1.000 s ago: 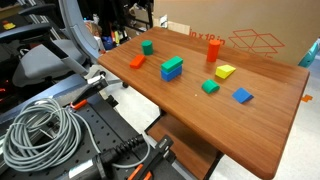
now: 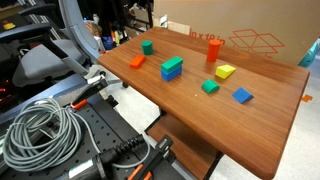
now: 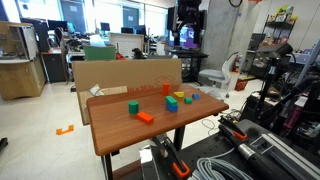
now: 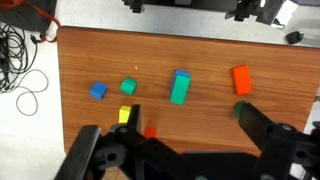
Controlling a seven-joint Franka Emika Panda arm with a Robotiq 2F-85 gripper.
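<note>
My gripper stands open high over the table, its dark fingers spread wide in the wrist view with nothing held. Below and between them, a green block (image 2: 173, 63) rests on a blue block (image 2: 172, 74). Toward one end lie a flat orange-red block (image 2: 138, 62) and a green cylinder (image 2: 147, 47). A red cylinder (image 2: 213, 50) stands upright near the back edge, with a yellow block (image 2: 225, 71) close by. Nearer the front are a small green block (image 2: 210, 87) and a small blue block (image 2: 242, 95), apart from each other.
The wooden table (image 3: 115, 130) has bare room around the blocks. A cardboard panel (image 3: 120, 74) rises along its back edge. Coiled grey cable (image 2: 40, 140) and black rails lie off the front side.
</note>
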